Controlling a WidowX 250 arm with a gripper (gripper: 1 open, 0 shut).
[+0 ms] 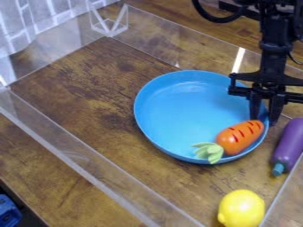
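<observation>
A blue round plate (178, 111) sits on the wooden surface. My black gripper (263, 113) reaches down at the plate's right rim, just above an orange toy carrot (239, 136) with a pale green top, which lies in the plate. The fingertips are dark and small, and they are apart, with the plate's rim between them. A purple toy eggplant (286, 147) lies outside the plate to the right.
A yellow lemon (240, 207) lies at the near right. Clear plastic walls border the wooden area, whose left part is bare. A blue object sits at the lower left corner outside.
</observation>
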